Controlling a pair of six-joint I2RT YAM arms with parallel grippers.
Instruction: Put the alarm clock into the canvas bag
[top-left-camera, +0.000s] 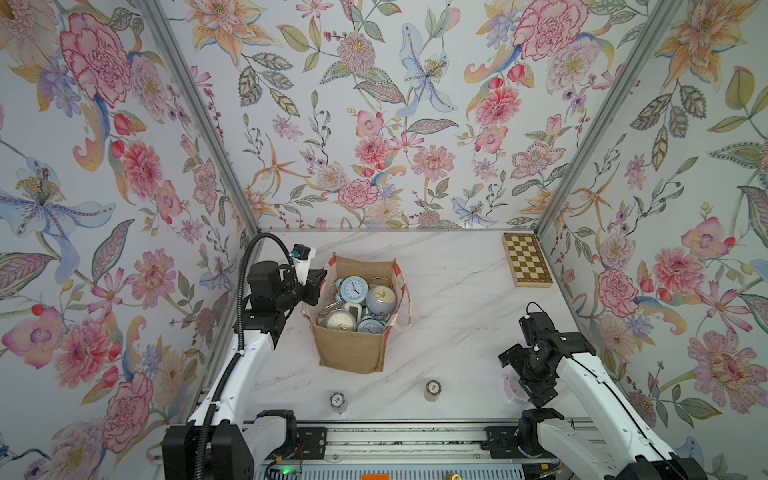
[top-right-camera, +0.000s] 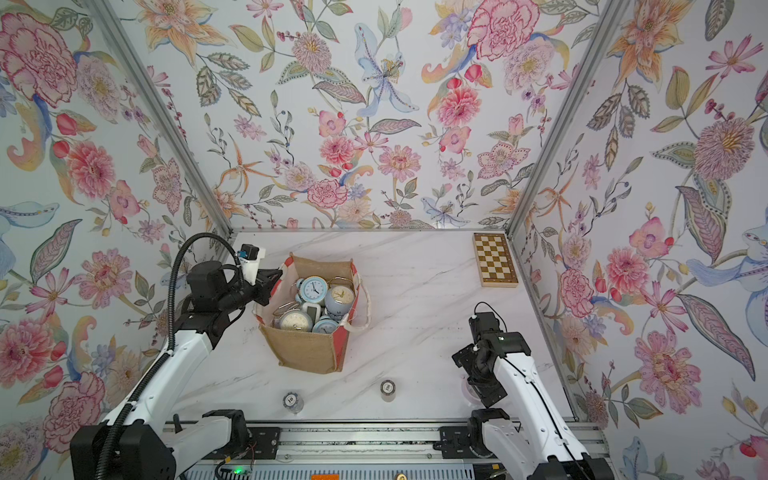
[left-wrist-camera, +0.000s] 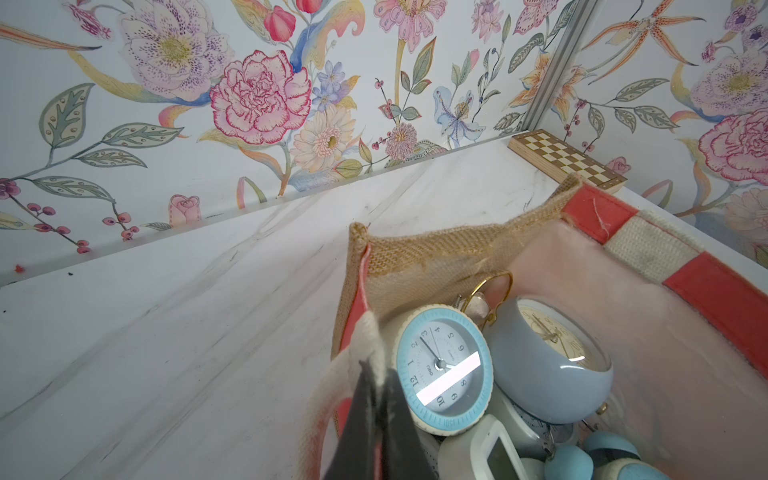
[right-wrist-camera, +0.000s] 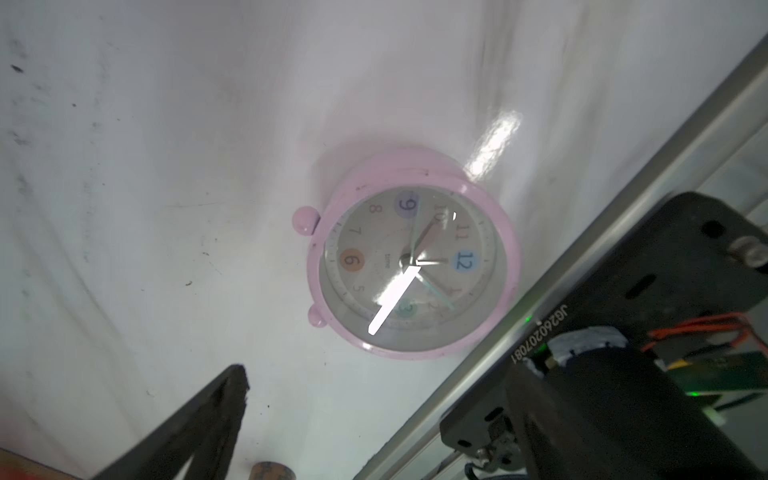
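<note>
A pink alarm clock (right-wrist-camera: 412, 260) lies face up on the table in the right wrist view. My right gripper is open above it, its fingers spread at the lower part of that view and nothing between them. From the top left view, the right hand covers most of this clock. The canvas bag (top-left-camera: 350, 353) stands open at the left with several clocks in it, including a light blue one (left-wrist-camera: 444, 368). At the bag's left edge my left gripper is shut, with the bag's thin cloth edge at its fingertips.
Two small cylindrical objects, a left one (top-left-camera: 338, 401) and a right one (top-left-camera: 433, 389), stand near the front edge. A chessboard (top-left-camera: 527, 259) lies at the back right. The table between bag and right arm is clear. A metal rail (right-wrist-camera: 560, 272) runs close beside the pink clock.
</note>
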